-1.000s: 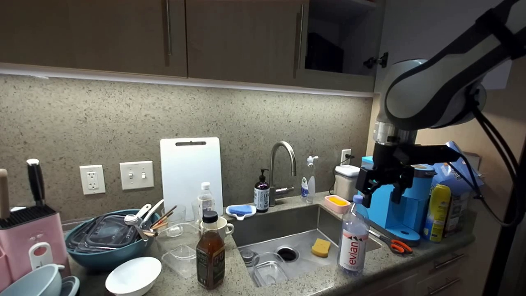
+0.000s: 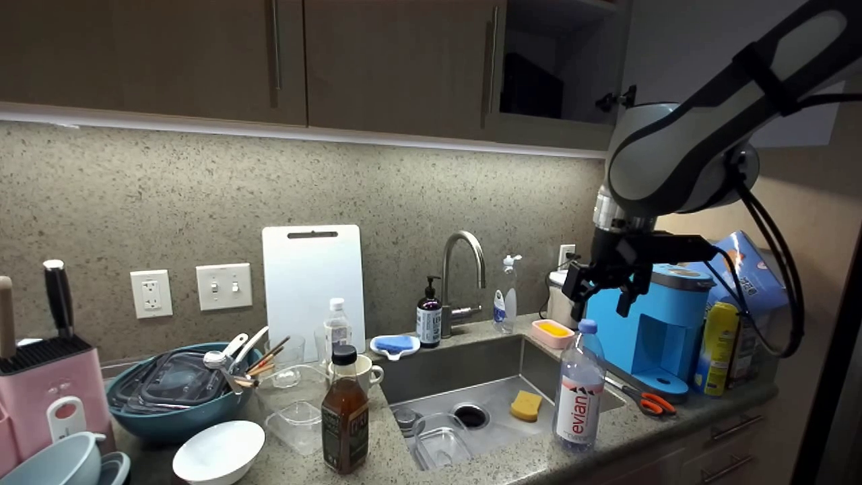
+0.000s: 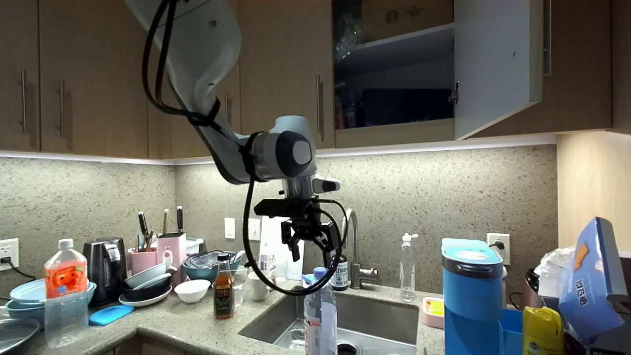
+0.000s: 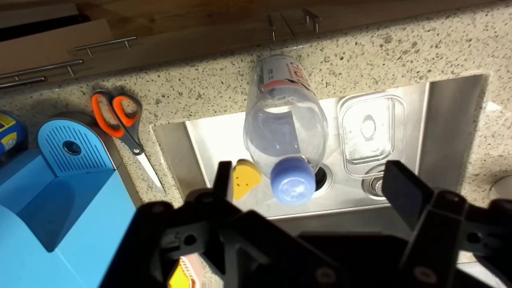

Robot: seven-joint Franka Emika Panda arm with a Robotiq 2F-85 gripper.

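Note:
An Evian bottle (image 2: 578,396) with a blue cap stands upright on the front edge of the counter, beside the sink. The wrist view looks down on this clear bottle (image 4: 286,122), its cap (image 4: 293,180) showing between and a little beyond my fingertips. My gripper (image 2: 599,304) points downward, open, above the bottle's height and apart from it. In exterior view 2 the gripper (image 3: 310,251) hangs over the sink area, and the bottle (image 3: 320,313) is partly crossed by a hanging cable. Nothing is between the fingers.
The sink (image 2: 493,396) holds a yellow sponge (image 2: 526,405) and a clear container (image 2: 442,443). Orange-handled scissors (image 4: 117,115) lie near a blue machine (image 2: 658,331). A tea bottle (image 2: 345,412) stands left of the sink. Overhead, a cabinet door (image 3: 500,65) hangs open.
The arm and gripper have moved left and slightly up in exterior view 1. The bottle and the other counter items have stayed put.

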